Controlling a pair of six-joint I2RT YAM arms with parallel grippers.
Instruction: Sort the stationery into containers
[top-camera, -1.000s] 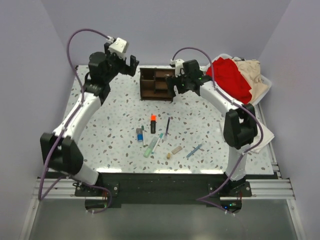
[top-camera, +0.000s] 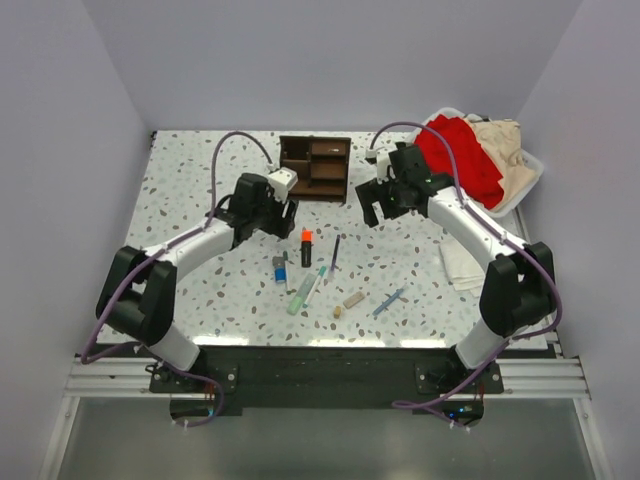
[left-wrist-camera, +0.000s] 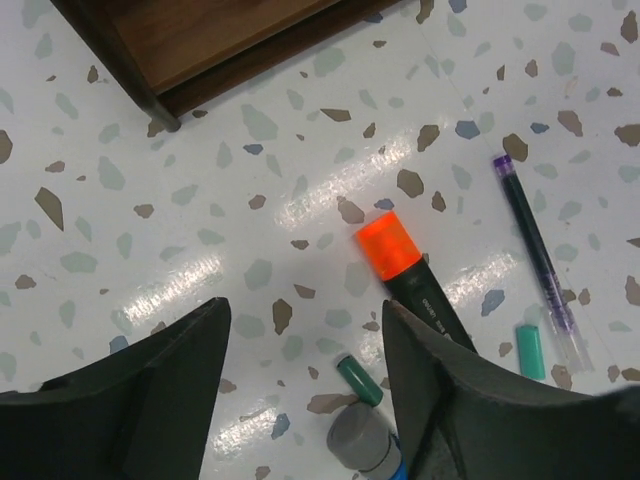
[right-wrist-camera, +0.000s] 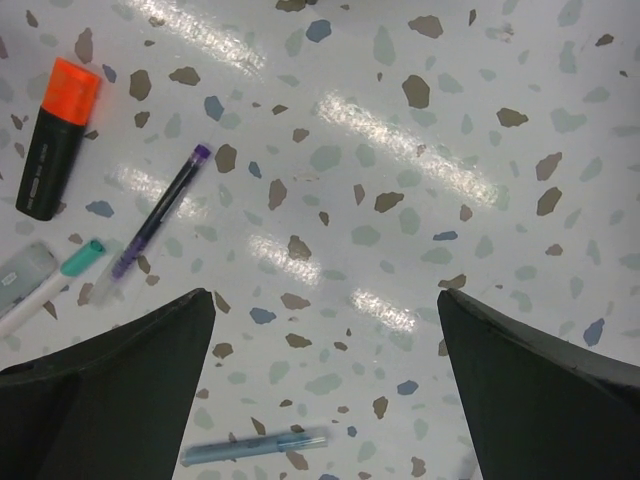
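Note:
A dark wooden compartment box (top-camera: 315, 196) stands at the back centre. On the speckled table in front of it lie an orange-capped black marker (top-camera: 306, 248), a purple-tipped pen (top-camera: 334, 254), a grey-and-blue bottle-like piece (top-camera: 280, 270), a pale green stick (top-camera: 300, 295), a teal-capped white pen (top-camera: 316, 284), a light block (top-camera: 353, 299) and a blue pen (top-camera: 388, 302). My left gripper, partly open and empty, is left of the marker, its right finger near the marker's black body. My right gripper is wide open right of the purple-tipped pen, nothing between its fingers.
A white basket (top-camera: 535, 175) holding red and beige cloth stands at the back right. Folded white cloth (top-camera: 460, 264) lies below it, partly behind the right arm. Bare table spreads to the left, and a small yellowish piece (top-camera: 337, 312) lies near the front.
My left gripper has come down from the back left toward the marker, its fingers narrowing. The right gripper has moved away from the box, forward and to the right. The stationery has not moved.

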